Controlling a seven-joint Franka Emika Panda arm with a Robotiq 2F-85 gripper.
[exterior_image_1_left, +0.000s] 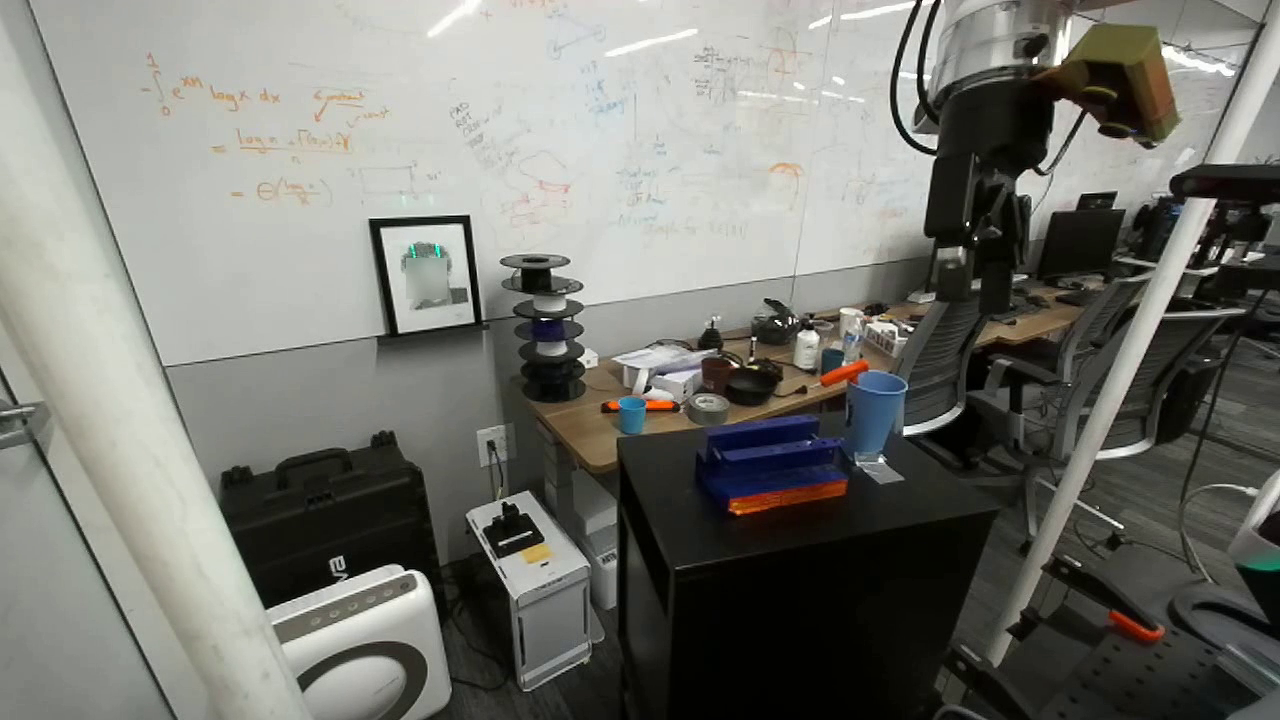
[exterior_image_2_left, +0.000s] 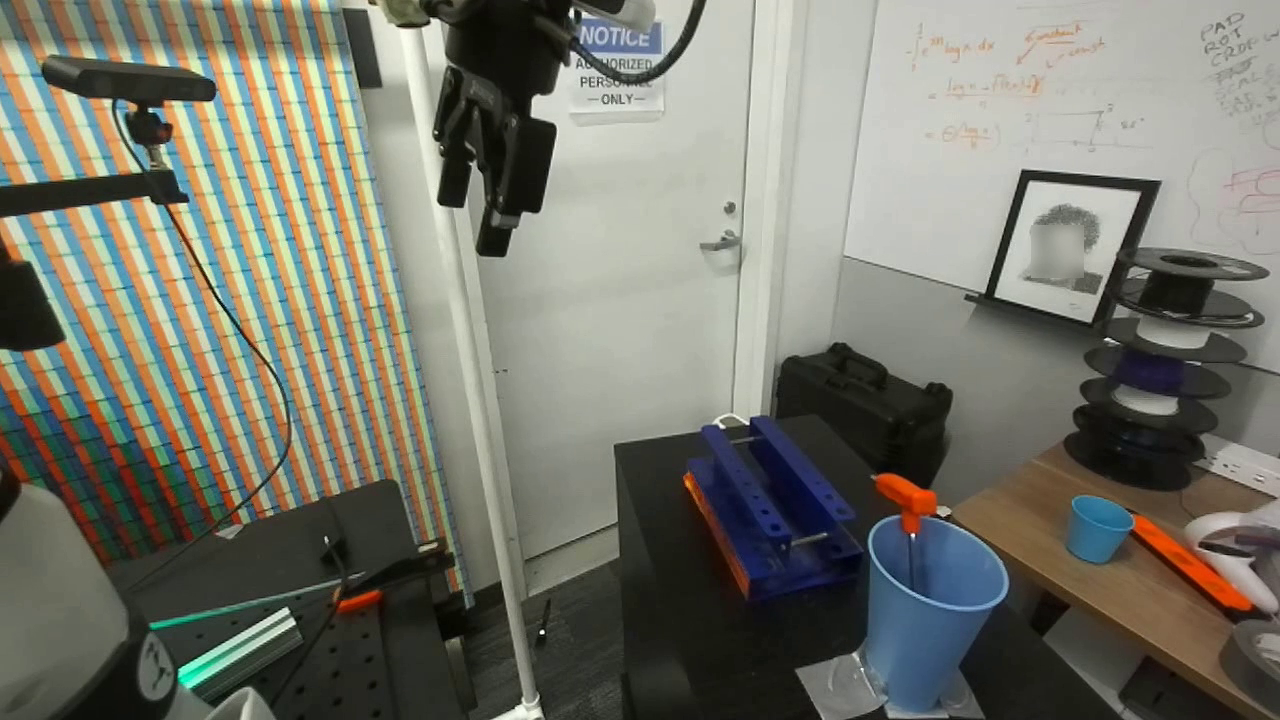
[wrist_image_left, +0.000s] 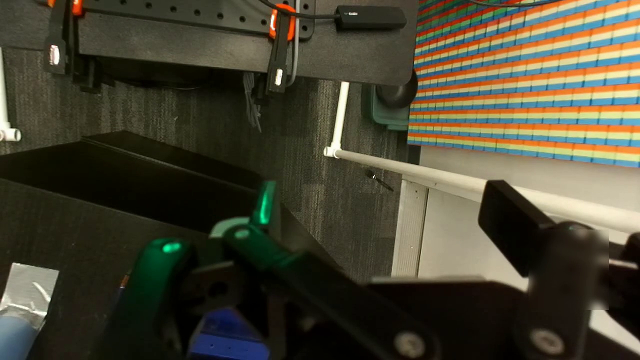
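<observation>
High above the right side of the black cabinet in exterior view 1 hangs my gripper (exterior_image_1_left: 975, 276), pointing down. In the wrist view its fingers (wrist_image_left: 267, 207) stand wide apart, with floor, a white pole and part of the white door visible between them; it is open and empty. A light blue cup (exterior_image_2_left: 930, 612) stands upright on the cabinet, on clear tape. Inside it leans a tool with an orange handle (exterior_image_2_left: 907, 492) and a thin metal shaft. Beside the cup lies a dark blue rack (exterior_image_2_left: 768, 510) with two raised rails and an orange edge. The gripper touches none of these.
The black cabinet top (exterior_image_1_left: 768, 546) is bare at its front. White poles (exterior_image_2_left: 474, 396) stand near the arm. Behind the cabinet, a wooden desk (exterior_image_1_left: 588, 430) carries a small blue cup (exterior_image_1_left: 632, 415), tape and clutter. A perforated dark table (wrist_image_left: 180, 36) lies across a floor gap.
</observation>
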